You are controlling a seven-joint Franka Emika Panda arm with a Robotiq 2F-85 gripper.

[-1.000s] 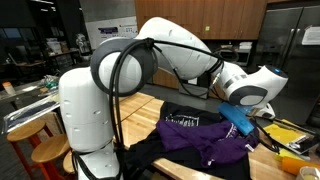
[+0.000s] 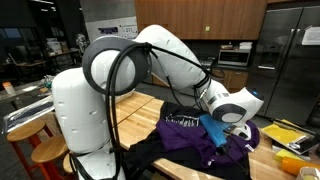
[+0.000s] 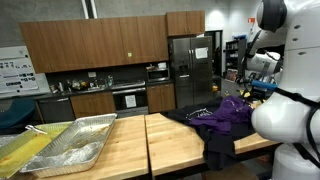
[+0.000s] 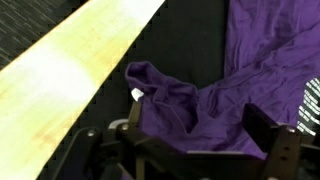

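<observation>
Purple cloth (image 2: pixel 178 134) lies crumpled on top of black cloth (image 2: pixel 150 150) over the wooden table. My gripper is open and hangs over the purple cloth, pointing down. In the wrist view a raised fold of the purple cloth (image 4: pixel 170 95) shows between and beyond the open fingers, beside the black cloth (image 4: pixel 185 45). Whether the fingertips touch the cloth I cannot tell. A small white patch, perhaps a tag (image 4: pixel 137 94), shows at the edge of that fold. In exterior view 2 the purple cloth (image 3: pixel 225 115) is at the right.
Bare wooden tabletop (image 4: pixel 75 60) lies to the left in the wrist view. A yellow tray (image 2: pixel 285 135) and a yellow bowl (image 2: pixel 293 165) stand at the table's right. Trays (image 3: pixel 72 143) of foil colour sit at the left in exterior view 2.
The arm has come down and toward the left in exterior view 1, bringing my gripper lower over the purple cloth. The cloth lies about as before.
</observation>
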